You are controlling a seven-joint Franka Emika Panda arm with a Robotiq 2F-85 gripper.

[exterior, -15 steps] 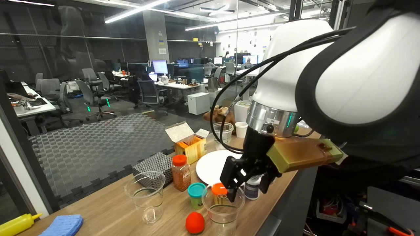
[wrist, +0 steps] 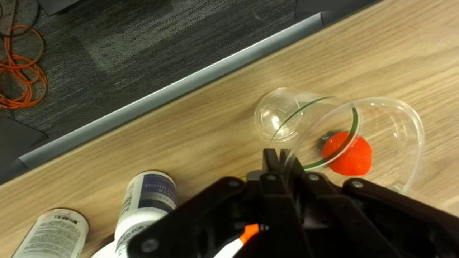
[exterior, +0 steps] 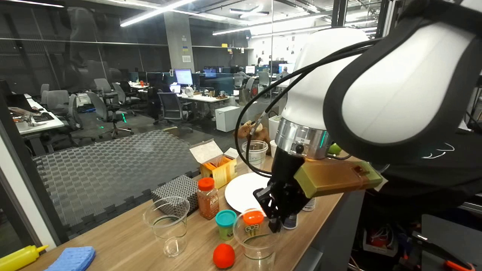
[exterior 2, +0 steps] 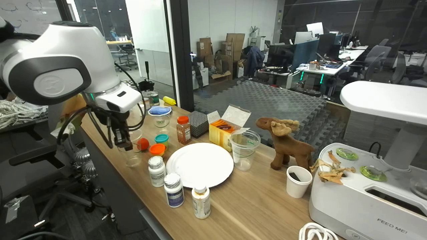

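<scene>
My gripper is shut on the near rim of a clear plastic cup [wrist: 413, 124], with the cup wall between its fingers. In exterior view 1 the same cup [exterior: 258, 253] stands at the table's front edge side. Behind its clear wall in the wrist view shows a red ball [wrist: 350, 154]; exterior view 1 puts that ball [exterior: 224, 256] on the table beside the cup. An orange-lidded tub [exterior: 253, 217] and a teal-lidded tub [exterior: 226, 223] are close by. The arm partly covers the cup in exterior view 2.
White bottles [exterior 2: 174, 190] stand near the front edge, beside a white plate [exterior 2: 200, 164]. A second clear cup [exterior: 169, 226], a spice jar [exterior: 208, 201], a black mesh box [exterior: 177, 194] and an open yellow box [exterior 2: 220, 134] also occupy the table. A blue sponge [exterior: 72, 259] lies at the far left.
My gripper was open around the cup's rim side a second ago; now it is shut, and the arm has shifted left. The cup has moved slightly right.
</scene>
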